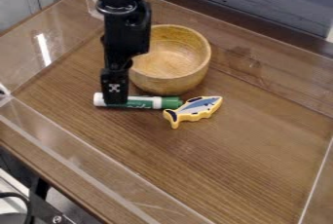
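The black gripper (115,82) hangs low over the left part of a green and white cylindrical marker-like tube (150,102), with its fingers open. The tube lies across the wooden table in front of a tan bowl (182,57). A yellow fish-shaped object (196,110) with a blue middle lies just right of the tube. Whether the fingers touch the tube cannot be told.
The bowl stands behind the tube, partly behind the arm. The table (235,169) is clear in the front and on the right. Pale walls edge the back and left, and a black cable lies at the lower left.
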